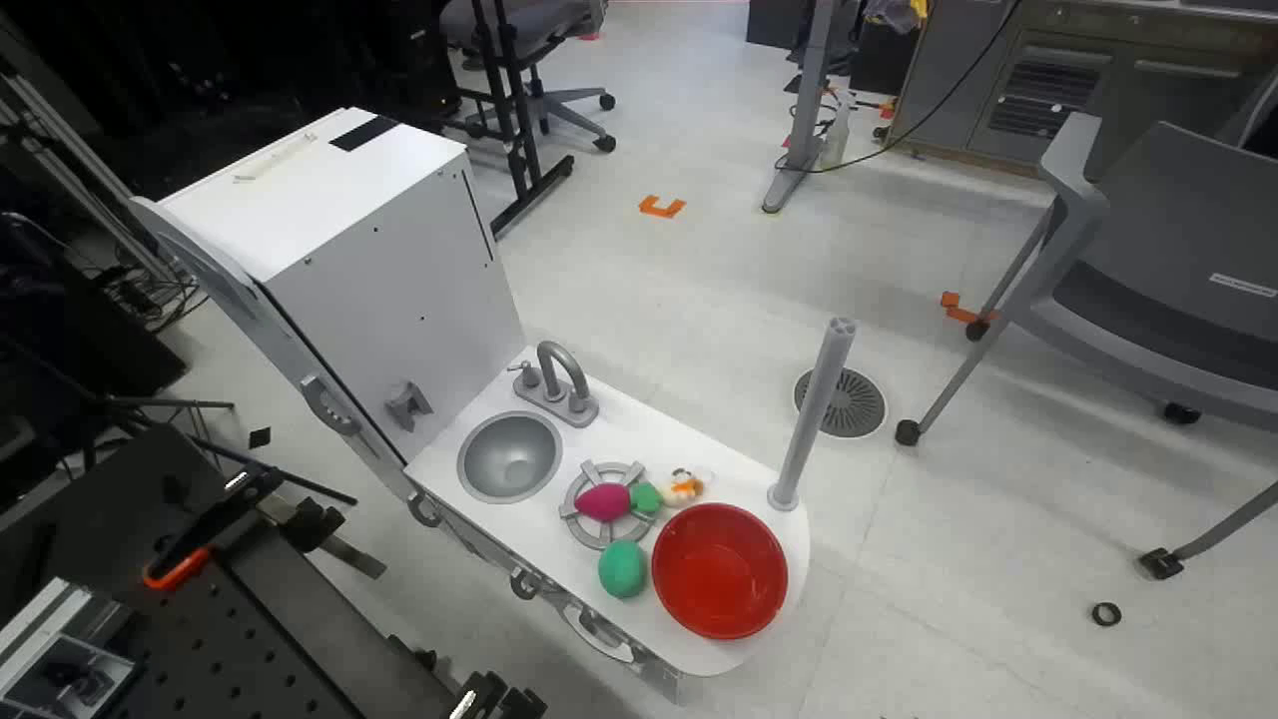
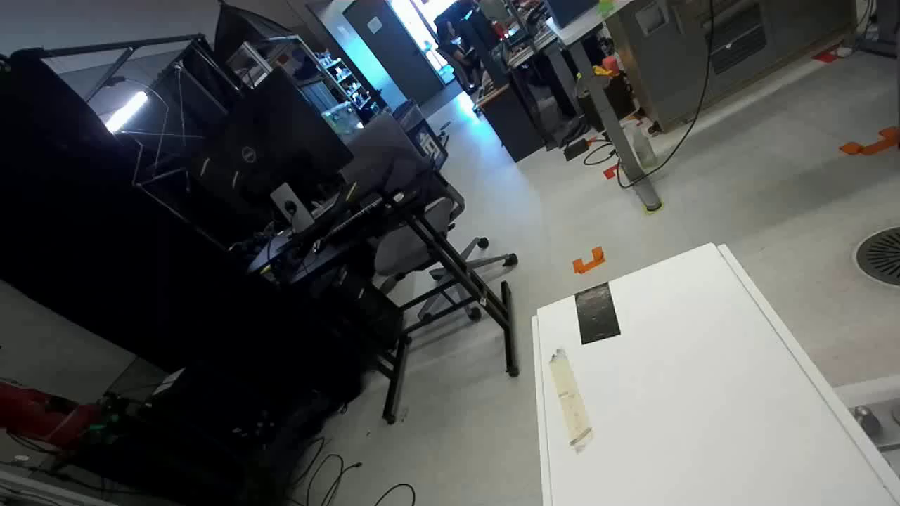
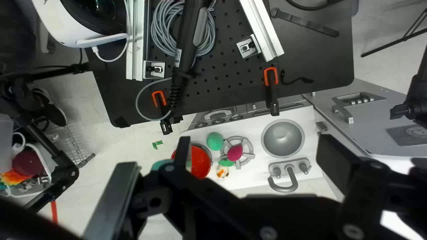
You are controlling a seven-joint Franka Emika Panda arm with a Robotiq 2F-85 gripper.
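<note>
Seen in the wrist view, my gripper is open, its dark fingers (image 3: 337, 160) wide apart with nothing between them. Far below it is a white toy kitchen counter (image 1: 535, 534). A red bowl (image 1: 719, 573) sits at the counter's rounded end, partly hidden by the left finger in the wrist view. Beside the bowl is a green ball-like toy (image 1: 622, 569). A magenta toy vegetable with a green top (image 1: 602, 502) lies across the grey burner (image 1: 580, 534). Close to its green end is a small white-and-orange toy (image 1: 684, 486).
A round grey sink (image 1: 510, 456) and faucet (image 1: 560, 375) occupy the counter's other end, beside a tall white cabinet (image 1: 395, 282). A grey post (image 1: 815, 413) rises at the counter's edge. The black pegboard table (image 3: 236, 80) carries coiled cable and orange-handled clamps.
</note>
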